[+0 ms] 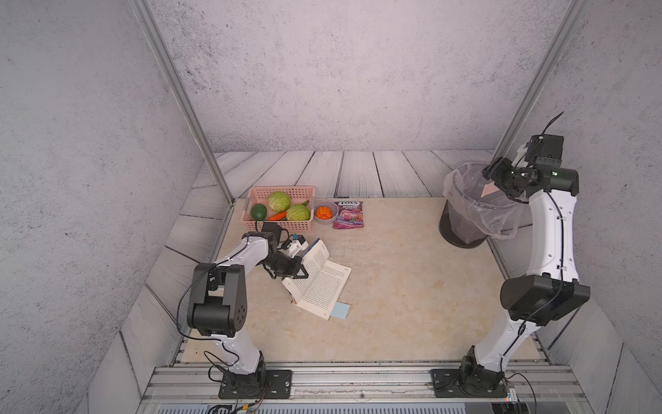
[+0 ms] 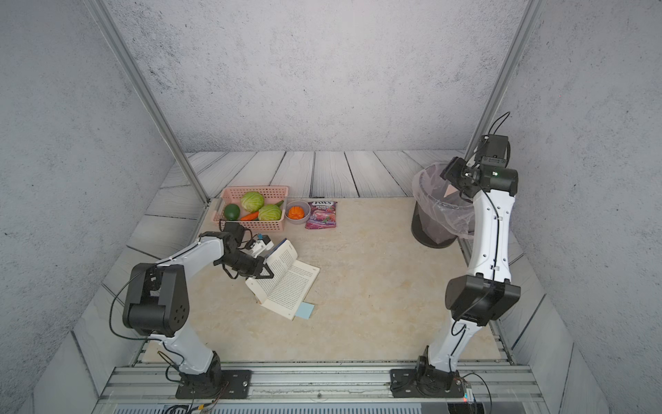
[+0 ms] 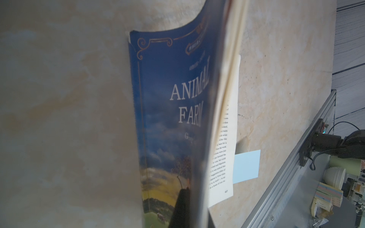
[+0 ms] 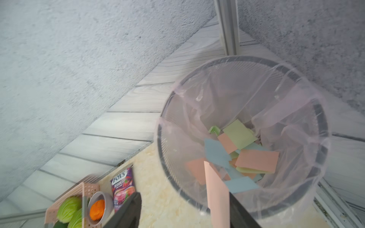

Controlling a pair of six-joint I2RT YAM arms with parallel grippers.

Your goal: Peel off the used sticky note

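My right gripper [image 1: 498, 176] is open above the lined bin [image 2: 431, 186]; in the right wrist view a pink sticky note [image 4: 216, 193] stands against one finger, with several pastel notes [image 4: 256, 159] lying inside the bin below. My left gripper [image 1: 293, 269] is at the raised left pages of the open book [image 2: 289, 296], whose blue cover [image 3: 167, 95] fills much of the left wrist view. It looks shut; whether paper is between its fingertips is hard to tell. A light blue note [image 3: 245, 165] sticks out from under the book's near right corner.
At the back left stand a pink basket of vegetables [image 1: 248, 214], a small bowl [image 1: 325, 219] with orange contents and a berry bag [image 1: 348, 215]. The middle right of the table [image 1: 413, 276] is clear.
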